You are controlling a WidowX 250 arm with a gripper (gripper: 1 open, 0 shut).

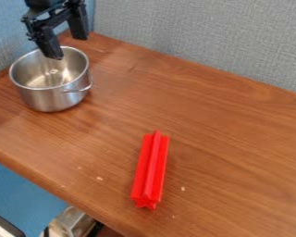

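My black gripper (64, 46) is at the top left, open, its fingers over the steel pot (52, 97). The pot has small handles and sits on the wooden table near its left edge. I see nothing held between the fingers. A red, ridged stick-like object (151, 169) lies lengthwise on the table, lower centre, well apart from the pot.
The wooden table (225, 139) is clear on the right, apart from small pale specks. Grey padded walls (213, 37) border it behind and at the left. A metal fitting (70, 222) shows below the near left edge.
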